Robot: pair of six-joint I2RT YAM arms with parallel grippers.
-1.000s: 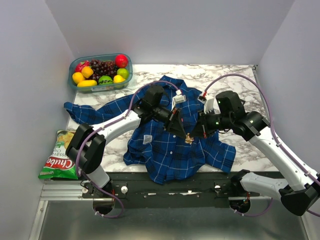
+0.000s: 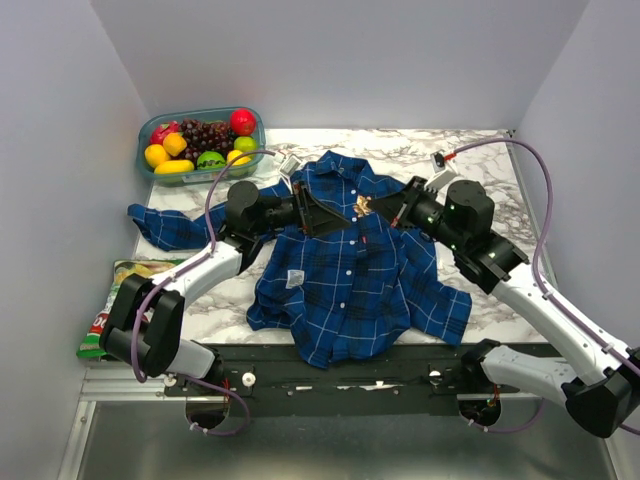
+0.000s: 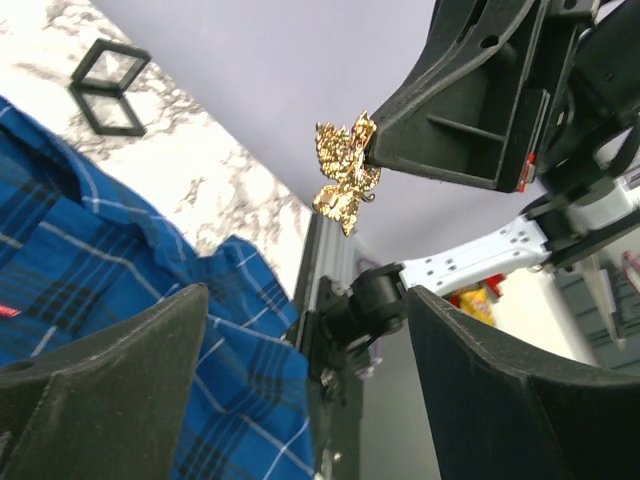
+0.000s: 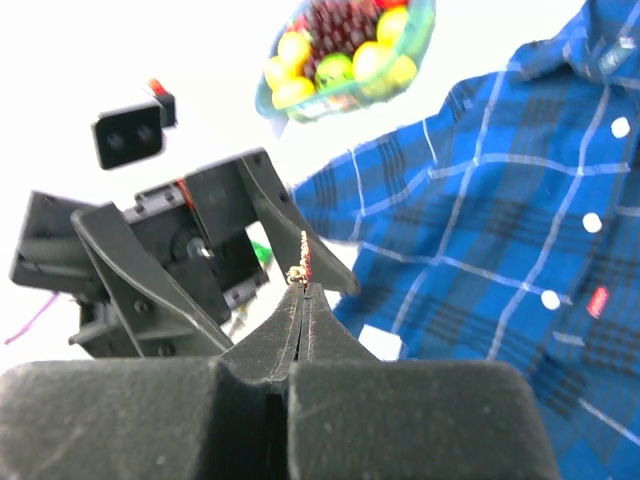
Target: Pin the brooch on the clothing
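Note:
A gold brooch [image 3: 346,170] is pinched at the fingertips of my right gripper [image 2: 377,206], which is shut on it. Seen edge-on in the right wrist view, the brooch [image 4: 300,268] rises from the closed tips of the right gripper. My left gripper [image 2: 340,222] stands open and empty, left of the brooch; in its own wrist view the brooch is beyond its spread fingers [image 3: 480,380]. Below both grippers the blue plaid shirt [image 2: 325,295] lies spread on the table, its button placket facing up. A small red mark [image 4: 598,301] shows beside the placket.
A fruit basket [image 2: 187,177] stands at the back left. A green snack bag [image 2: 112,290] lies at the front left, partly behind the left arm. Bare marble tabletop [image 2: 470,175] shows at the back right.
The left gripper has drawn away from the brooch, back and to the left. My right gripper has carried the brooch toward the shirt's collar, slightly leftward.

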